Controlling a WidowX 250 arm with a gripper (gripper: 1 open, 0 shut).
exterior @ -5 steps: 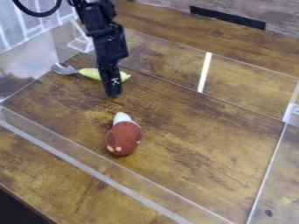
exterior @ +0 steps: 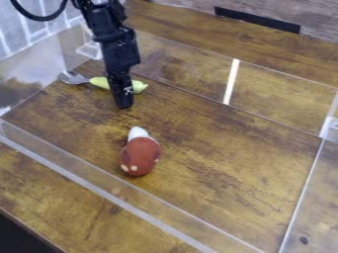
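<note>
My black gripper [exterior: 122, 97] reaches down from the top left to the wooden floor of the tray, shut, its tip beside a pale yellow-green elongated object [exterior: 101, 83]. A silver utensil, perhaps a fork or spoon [exterior: 74, 77], lies just left of that object. A red oval object with a whitish top [exterior: 140, 155] lies near the middle of the floor. Whether the gripper touches the yellow-green object cannot be told.
Clear plastic walls [exterior: 317, 178] border the wooden work area. The right half of the floor is clear.
My gripper has shifted slightly to the left. The objects look unchanged.
</note>
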